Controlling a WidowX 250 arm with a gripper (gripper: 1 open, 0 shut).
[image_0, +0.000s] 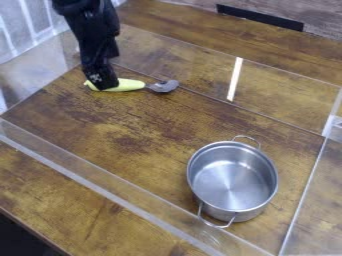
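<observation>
My black gripper is at the upper left, its fingertips down at the left end of a pale yellow-green elongated object, open as far as the dark shape shows. A grey curved piece lies at that object's right end. A steel pot with two wire handles stands at the lower right.
Clear plastic panels edge the wooden work surface. A narrow white strip stands toward the back right, and a dark slot lies at the far back. The middle of the surface is clear.
</observation>
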